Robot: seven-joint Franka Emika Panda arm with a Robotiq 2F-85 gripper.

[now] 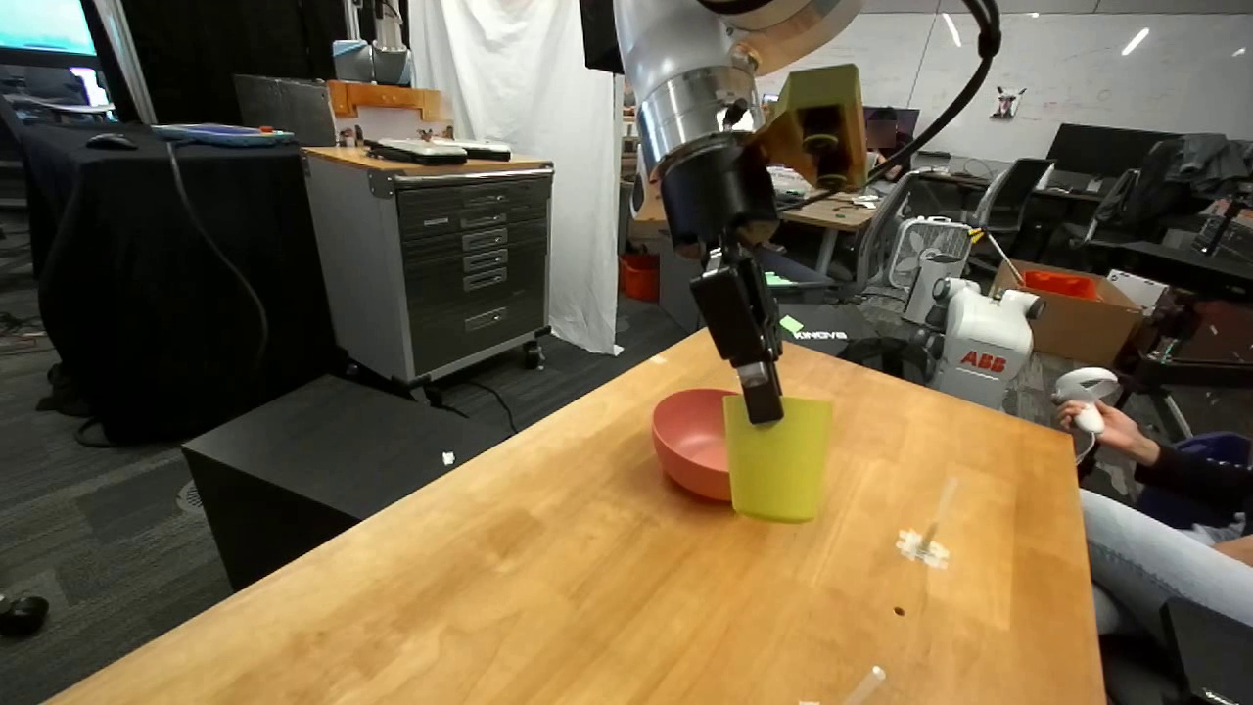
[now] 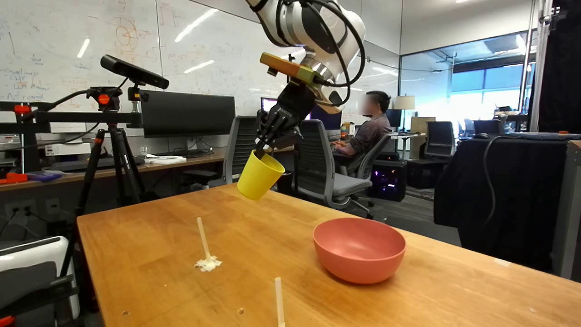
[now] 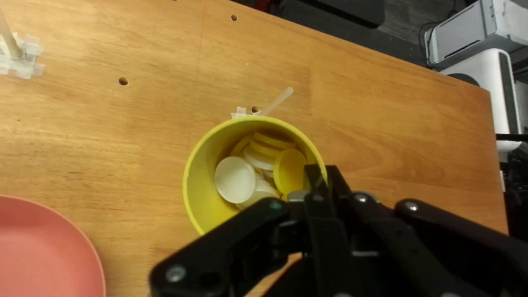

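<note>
A yellow cup (image 2: 260, 175) hangs tilted above the wooden table, its wall pinched by my gripper (image 1: 764, 405), which is shut on it at the rim. In the wrist view the cup's yellow rim (image 3: 198, 153) is seen from above, with several white and yellow discs (image 3: 235, 179) inside. One finger reaches into the cup. A pink bowl (image 2: 359, 250) rests upright on the table; in exterior view 1 the pink bowl (image 1: 693, 441) is partly hidden behind the cup. Cup and bowl are apart in exterior view 2.
Two thin pale pegs stand on the table: one peg (image 2: 203, 239) taped down at its base, another peg (image 2: 279, 300) nearer that camera. Bare tabletop (image 1: 564, 576) stretches along the left. A person's hand (image 1: 1116, 433) with a white controller is beyond the right edge.
</note>
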